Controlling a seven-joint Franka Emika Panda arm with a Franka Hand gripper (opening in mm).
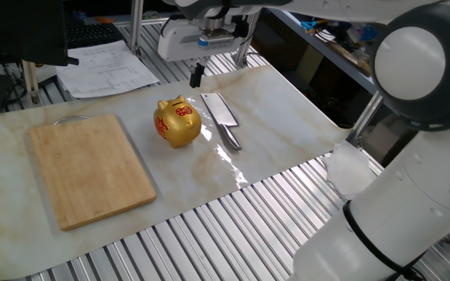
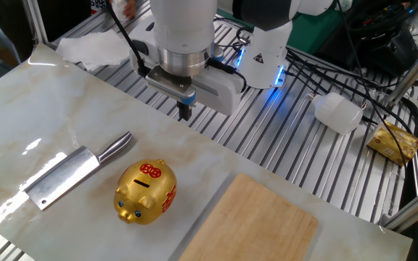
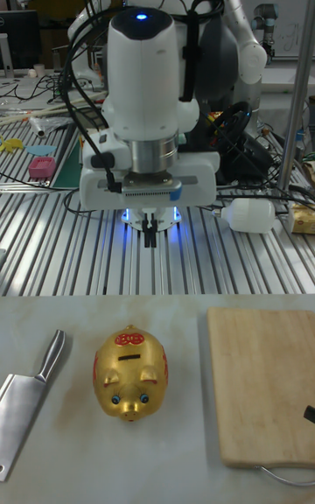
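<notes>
My gripper point(image 3: 150, 244) hangs above the table, its two dark fingers close together and shut, with nothing visible between them. A gold piggy bank point(image 2: 145, 191) with red markings stands upright on the marbled mat, apart from the gripper. Beside it lies a cleaver point(image 2: 65, 174), its broad blade flat on the mat and its metal handle point(image 1: 230, 138) angled away. On the piggy bank's other side is a wooden cutting board point(image 1: 92, 172) with a metal loop at one end; its top is bare. In the third exterior view, the cleaver point(image 3: 28, 402) is cut off by the frame edge.
The marbled mat point(image 1: 287, 117) has bare room beyond the cleaver. Slatted metal point(image 1: 209, 234) borders it. A white bulb-like object point(image 2: 337, 113) and a gold box point(image 2: 393, 142) sit on the slats near cables. Papers point(image 1: 104, 70) lie by a keyboard.
</notes>
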